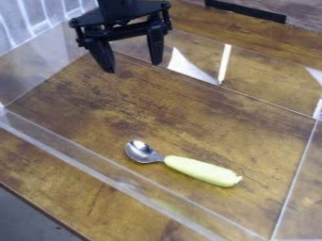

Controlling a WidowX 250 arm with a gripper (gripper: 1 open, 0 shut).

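My black gripper (131, 56) hangs at the top of the camera view, open, with nothing between its fingers, above the back part of the wooden floor inside a clear-walled enclosure. Below it, toward the front, a metal spoon (141, 151) lies on the wood, its bowl to the left. A pale yellow-green object shaped like a corn cob or handle (201, 170) lies at the end of the spoon's stem, extending to the lower right; whether it is part of the spoon I cannot tell.
Clear panels (126, 191) border the wooden surface (151, 108) on several sides. A dark strip (251, 11) lies at the back right. The middle of the surface is free.
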